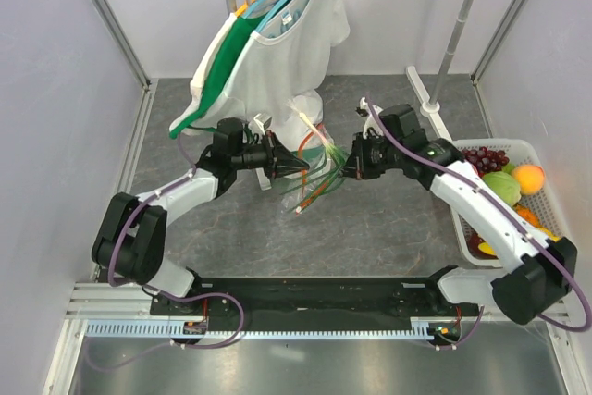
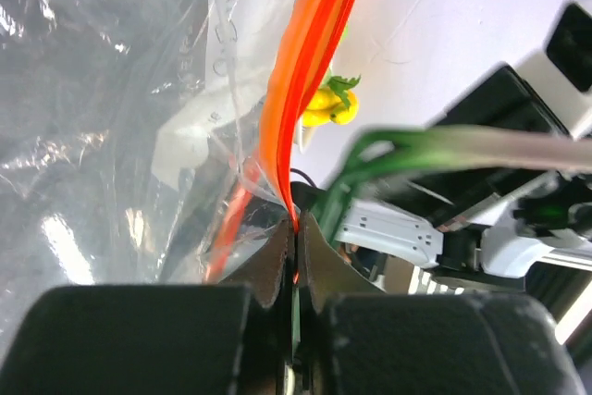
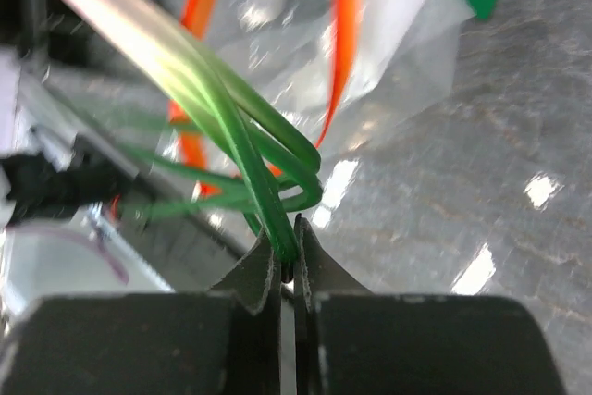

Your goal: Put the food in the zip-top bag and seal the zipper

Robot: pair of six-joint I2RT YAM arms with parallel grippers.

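Observation:
The clear zip bag (image 2: 111, 136) with orange zipper strip (image 2: 296, 90) hangs from my left gripper, which is shut on the bag's edge at the zipper. My right gripper is shut on a bunch of green onions (image 3: 231, 136), their white ends rising up-left and green leaves folded near the fingers. In the top view the green onions (image 1: 324, 150) lie across the bag's opening, between my left gripper (image 1: 301, 166) and my right gripper (image 1: 351, 168); whether any part is inside is unclear.
A white basket (image 1: 456, 228) of fruit and vegetables stands at the right. A clothes rack (image 1: 453, 34) with shirts (image 1: 287, 34) stands at the back, the shirts close behind the bag. Grey floor is clear at the front.

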